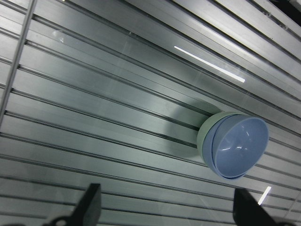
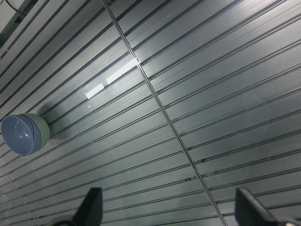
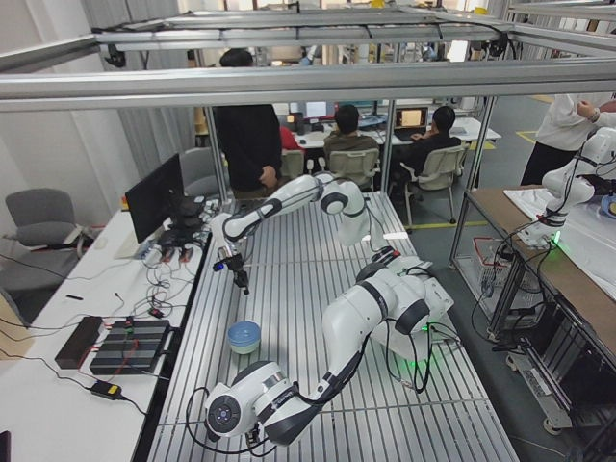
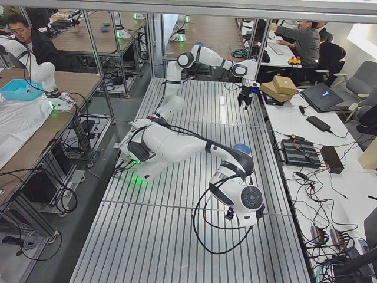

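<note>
Two blue bowls are nested in a pale green bowl (image 1: 206, 128) (image 2: 41, 126) on the slatted metal table (image 3: 298, 269). My right gripper (image 3: 242, 284) (image 4: 244, 103) is raised above the table, beyond the bowls in the camera left view, open and empty. My left gripper is low in the near part of the camera left view, mostly behind its arm; its wrist view shows separated fingers with nothing between them, the bowls ahead to the right.
A side desk (image 3: 48, 404) with electronics and cables borders the table. My two arms take up its middle and near part. Metal frame bars (image 3: 308, 82) run overhead, and people are behind the table.
</note>
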